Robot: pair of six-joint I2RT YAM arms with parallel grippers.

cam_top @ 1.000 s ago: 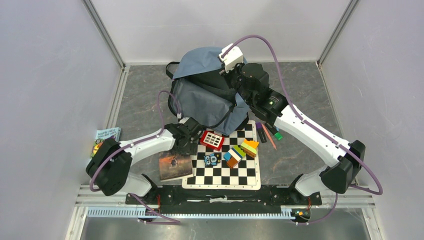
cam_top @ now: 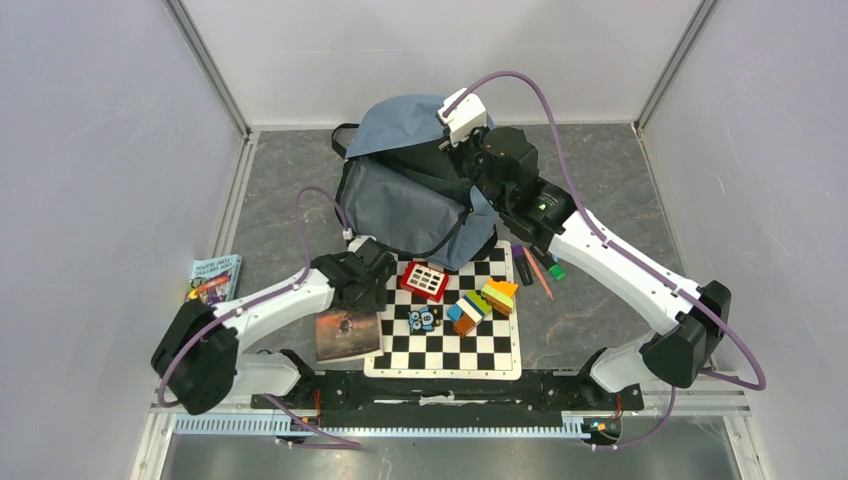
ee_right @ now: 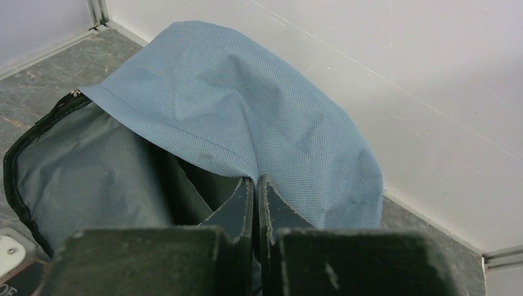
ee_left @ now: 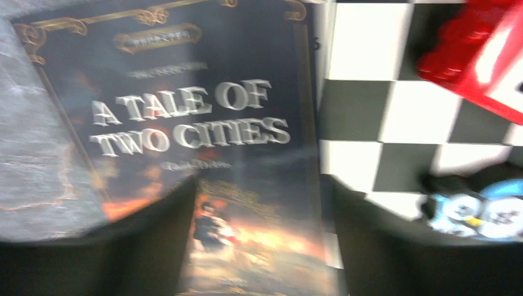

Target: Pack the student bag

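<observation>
The grey-blue student bag (cam_top: 405,200) lies with its mouth gaping at the back. My right gripper is shut on the edge of its flap (ee_right: 216,92), which stays lifted off the dark opening. A dark book, "A Tale of Two Cities" (ee_left: 191,135), lies flat at the front left. Its right side is against or over the checkered board (cam_top: 440,360); the exact contact is unclear. My left gripper is over the book with its blurred fingers apart, and the cover shows between them.
On the board lie a red pop-up toy (cam_top: 424,281), an owl piece (cam_top: 424,320) and colored blocks (cam_top: 470,312). Pens (cam_top: 540,275) lie right of it. Another book (cam_top: 213,279) rests by the left wall. Floor at right is clear.
My left gripper has shifted a little to the left, and the dark book has slid slightly the same way. The right arm and the bag flap have not moved.
</observation>
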